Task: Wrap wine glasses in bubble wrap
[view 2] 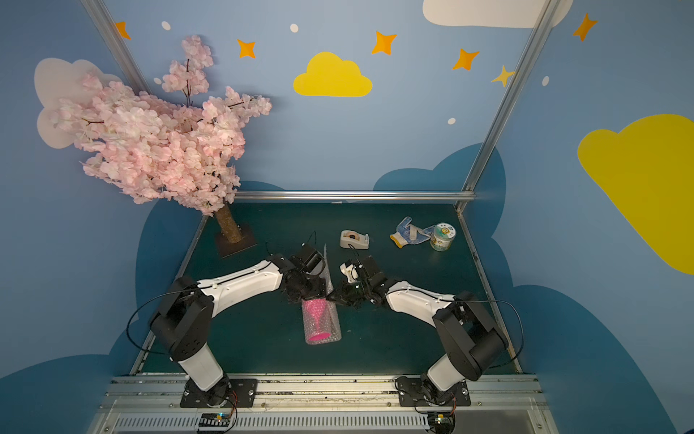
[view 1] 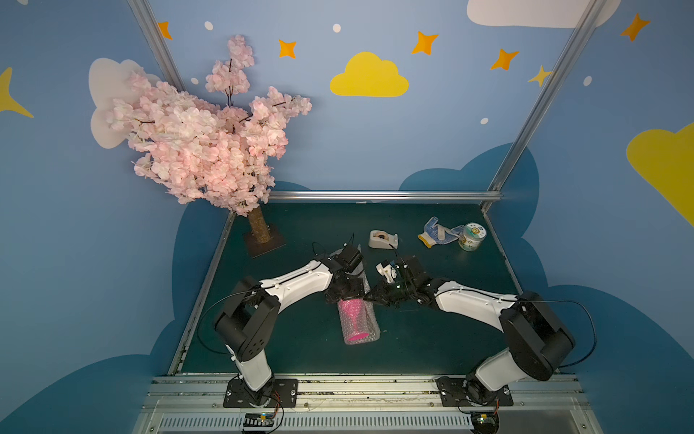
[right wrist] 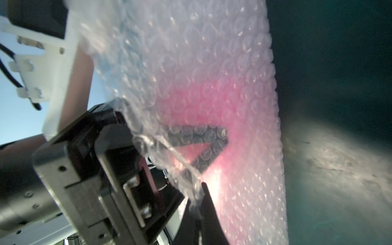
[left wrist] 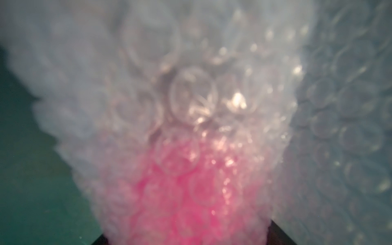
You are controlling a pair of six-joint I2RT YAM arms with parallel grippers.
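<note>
A pink wine glass (view 1: 354, 312) lies on its side on the green table, rolled inside clear bubble wrap (view 1: 371, 331). Over the upper part of the bundle is my left gripper (view 2: 312, 295), open, its fingertips at either side of the wrapped glass (left wrist: 192, 192) in the left wrist view. From the right, my right gripper is shut along the loose edge of the bubble wrap (right wrist: 245, 61), a thin strip of which lies at its fingertips. In the right wrist view, part of the left gripper shows dark through the wrap.
A tape dispenser (view 1: 383, 239) stands behind the arms. Farther right are a blue-and-white glove (view 1: 438, 233) and a tape roll stack (view 1: 472, 236). The blossom tree (view 1: 258, 230) occupies the back left. Bare table lies in front on both sides.
</note>
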